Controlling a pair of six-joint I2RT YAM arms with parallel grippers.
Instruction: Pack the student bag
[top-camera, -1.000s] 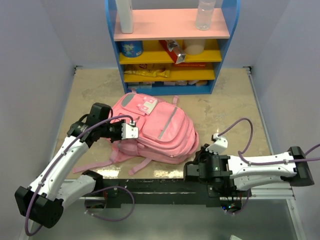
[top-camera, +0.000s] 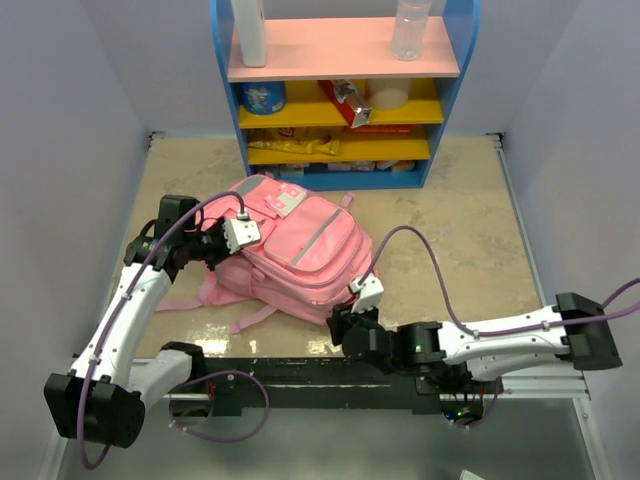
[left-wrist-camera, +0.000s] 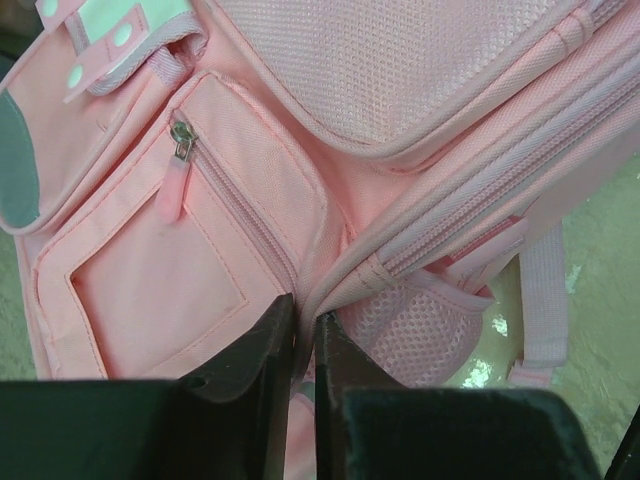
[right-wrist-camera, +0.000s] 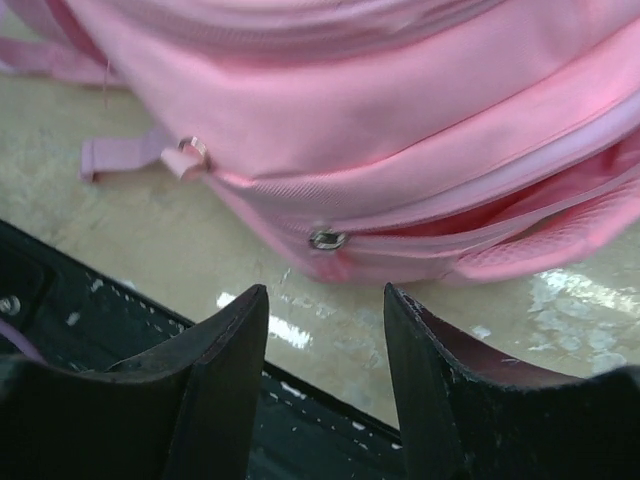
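A pink backpack (top-camera: 290, 245) lies flat on the floor in the middle of the top view. My left gripper is at its left side, fingers close together with a pinched fold of the bag's piped edge between them. A small zipped pocket (left-wrist-camera: 165, 285) and a mesh side pocket (left-wrist-camera: 415, 325) lie on either side of that edge. By the bag's lower right corner, my right gripper stands open. Its fingertips (right-wrist-camera: 258, 305) are apart with nothing between them; the zip pull (right-wrist-camera: 327, 238) on the bag's opening shows just beyond.
Behind the bag stands a blue shelf (top-camera: 228, 100) holding a blue can (top-camera: 263, 97), a red box (top-camera: 346, 103), yellow packets (top-camera: 300, 146) and a clear bottle (top-camera: 410, 28). Floor (top-camera: 455, 230) on the right is clear. A dark ledge (top-camera: 280, 372) runs along the front.
The backpack has shifted left along with my left gripper. My right gripper has swung left and forward to the bag's lower right corner.
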